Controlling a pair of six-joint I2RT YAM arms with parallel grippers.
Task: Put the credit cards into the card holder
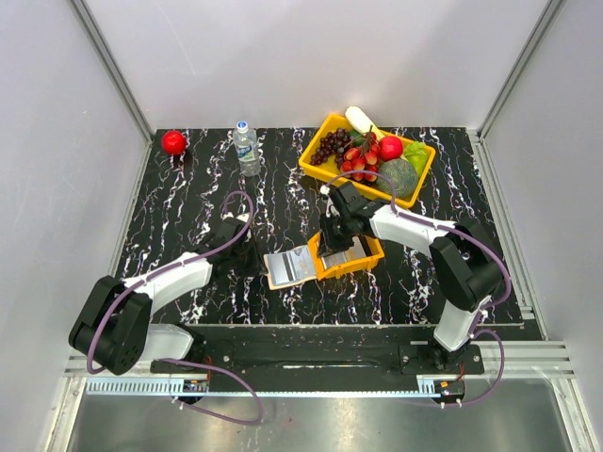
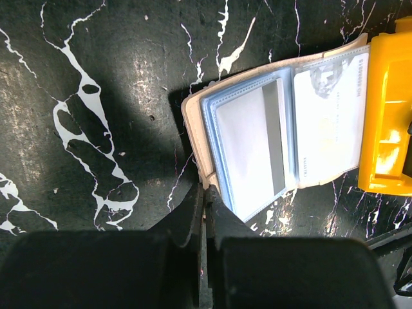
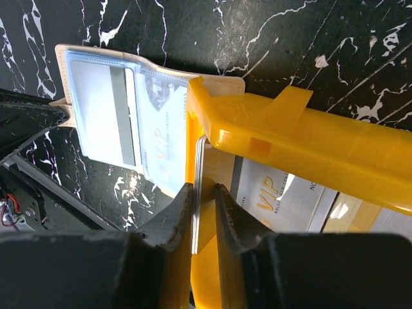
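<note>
The card holder point(image 2: 248, 138), beige with clear blue-edged sleeves, lies open on the table, a white card with a grey stripe in one sleeve. At its left edge my left gripper is shut, with the thin beige edge point(image 3: 66, 111) pinched at its fingertips. My right gripper reaches into the yellow card box point(image 3: 270, 132), its fingers partly open. A card point(image 3: 197, 187) stands on edge there, close to the left finger, with a gap to the other finger. More cards, one a silver VIP card point(image 3: 270, 193), lie in the box.
The box stands against the holder's right end and covers part of it. Farther back are a yellow basket point(image 1: 306, 167) of fruit and vegetables, a water bottle point(image 1: 247, 151) and a red fruit point(image 1: 173, 142). The table's front left part is clear.
</note>
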